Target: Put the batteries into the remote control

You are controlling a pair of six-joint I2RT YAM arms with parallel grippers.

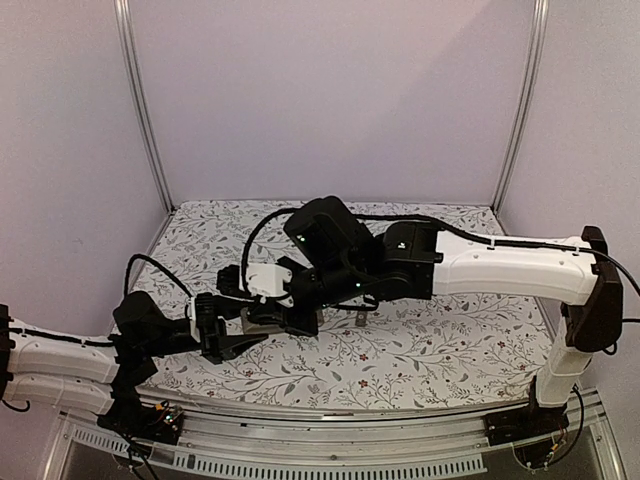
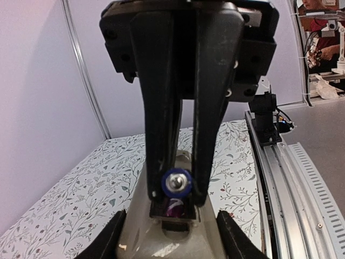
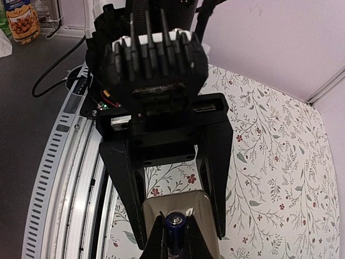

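Observation:
The grey-beige remote control sits between the fingers of my left gripper, which is shut on it. In the left wrist view a dark battery compartment faces up. My right gripper reaches in over the remote, its two black fingers shut on a blue battery with a silver end. The same battery shows against the remote in the right wrist view. Something purple shows just under the battery, at the compartment; whether it is a second battery I cannot tell.
A small brownish piece lies on the flower-patterned table, right of the grippers. Most of the table is clear. A metal rail runs along the front edge, and pale walls stand around the back and sides.

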